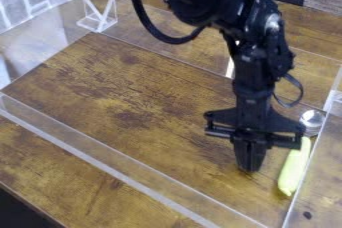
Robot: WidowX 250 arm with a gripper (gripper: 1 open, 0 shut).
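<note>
My gripper [251,154] reaches down from the top of the view to low over the wooden floor of the clear-walled bin [107,102], at the right side. A pale yellow-green elongated object [293,168] lies just right of the fingertips, along the bin's right edge. The fingertips are dark and pressed together, so my gripper is shut.
A small round metallic item [313,121] sits by the right wall, behind the pale object. A white bracket [100,14] stands at the back left. The middle and left of the wooden floor are clear.
</note>
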